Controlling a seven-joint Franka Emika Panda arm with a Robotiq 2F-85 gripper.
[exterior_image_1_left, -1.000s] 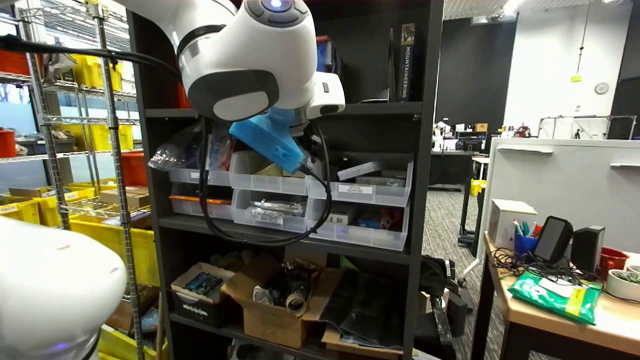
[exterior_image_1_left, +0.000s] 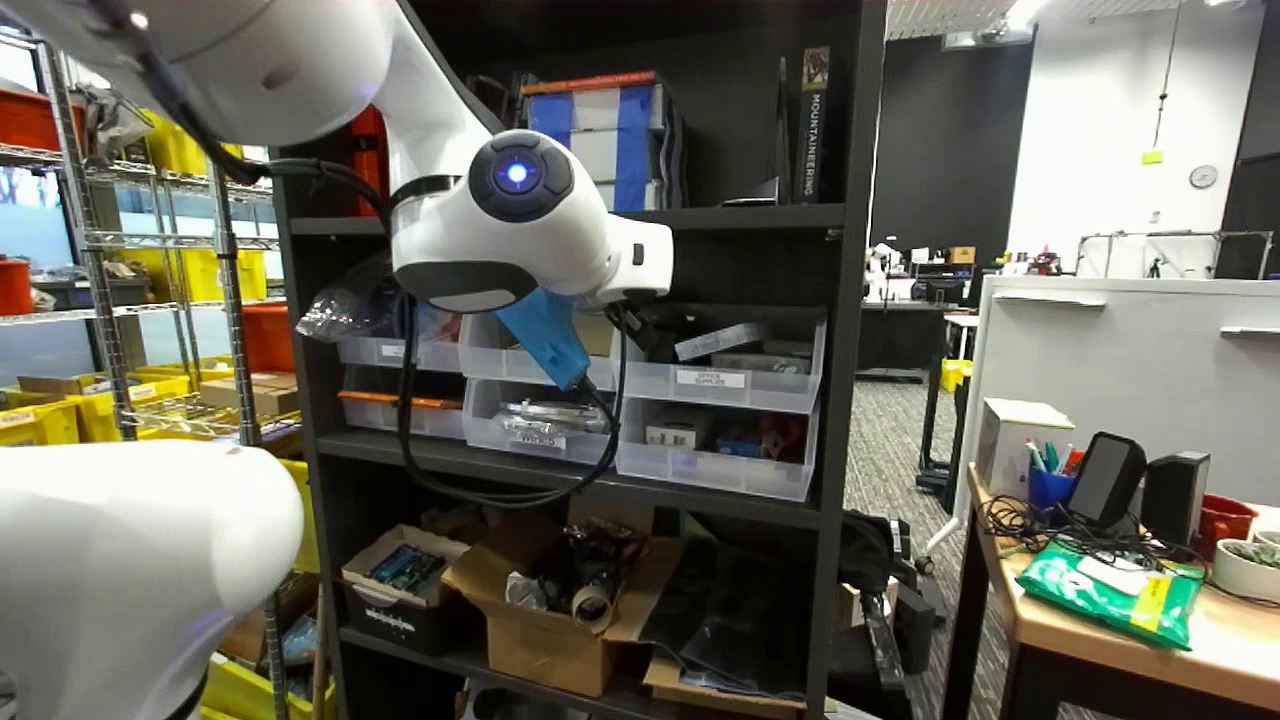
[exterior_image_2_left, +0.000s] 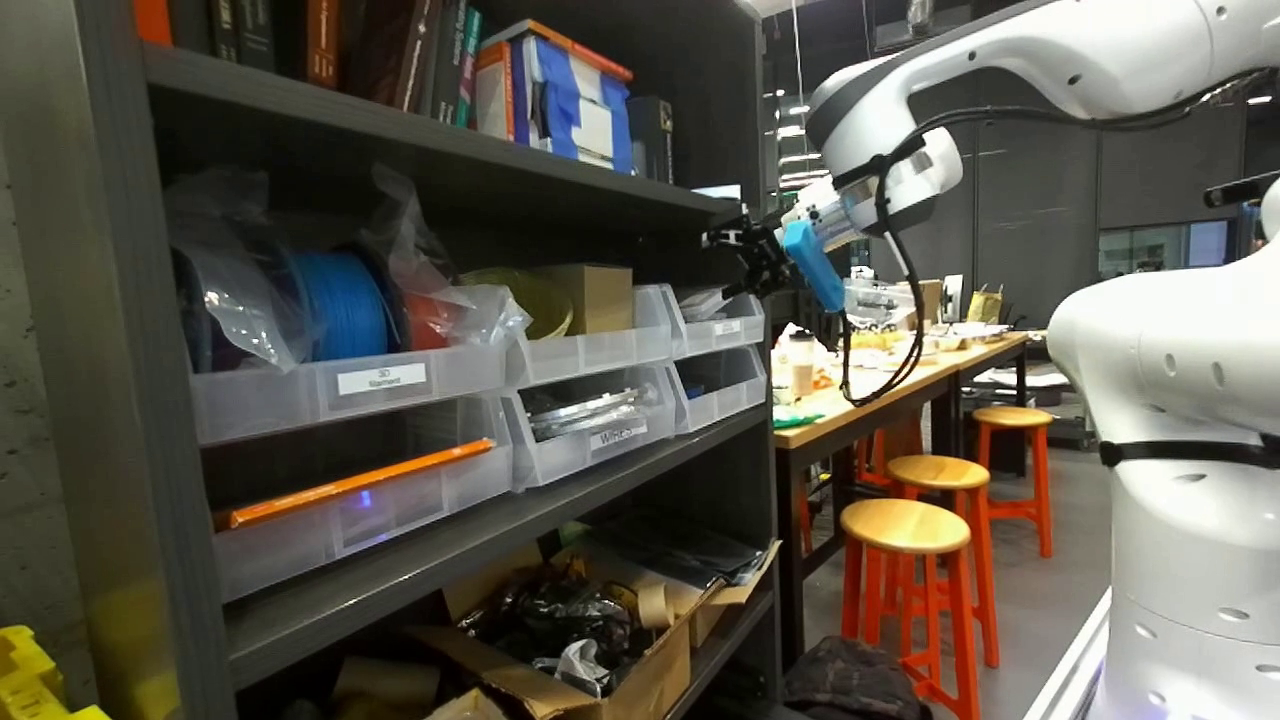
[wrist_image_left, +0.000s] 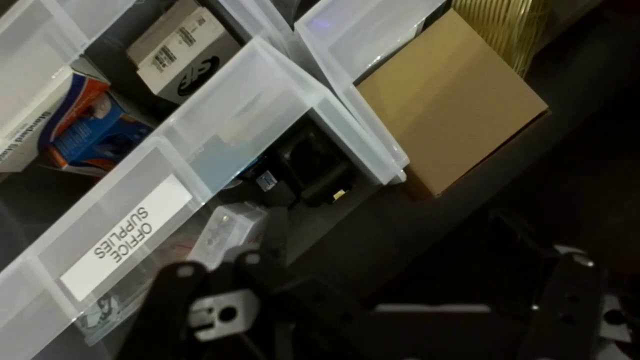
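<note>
In the wrist view my gripper stands open, its dark fingers (wrist_image_left: 228, 315) wide apart with nothing visible between them. Below it lies the clear bin (wrist_image_left: 240, 111) labelled "OFFICE SUPPLIES", holding black items (wrist_image_left: 309, 159) and a pale translucent case (wrist_image_left: 231, 231) close to the left finger. A cardboard box (wrist_image_left: 450, 102) sits in the neighbouring bin. From the side, the black gripper (exterior_image_2_left: 746, 254) is at the shelf's right end, above the office supplies bin (exterior_image_2_left: 726, 330). In the first exterior view the gripper is mostly hidden behind the white wrist.
The dark shelf board (exterior_image_2_left: 708, 204) runs above the bins, leaving a limited gap. A loose cable (exterior_image_1_left: 516, 494) hangs from the arm in front of the bins. Below stand open cardboard boxes (exterior_image_1_left: 546, 648). A cluttered desk (exterior_image_1_left: 1032, 612) is at the right.
Compared with a second ago, the arm's wrist is lower and farther in toward the shelf. The blue piece and hanging cable have shifted with it; the bins look unmoved.
</note>
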